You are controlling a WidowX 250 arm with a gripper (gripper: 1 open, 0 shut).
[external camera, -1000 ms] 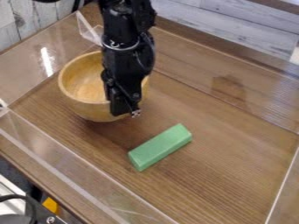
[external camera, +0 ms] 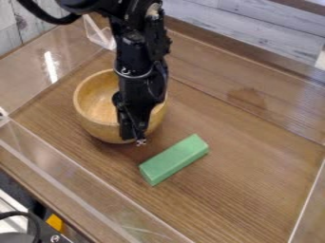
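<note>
A yellow-orange bowl sits on the wooden table toward the left. The black gripper hangs over the bowl's front right rim, its tips low near that rim; whether its fingers hold the rim is hard to make out. In front of the bowl and to the right lies a green block.
The wooden table is clear to the right and behind. A white wall runs along the back. A yellow object and a dark cable are at the lower left, below the table's edge.
The arm and gripper have shifted slightly and reach a little lower. The bowl looks slightly shifted, while the green block stays where it was.
</note>
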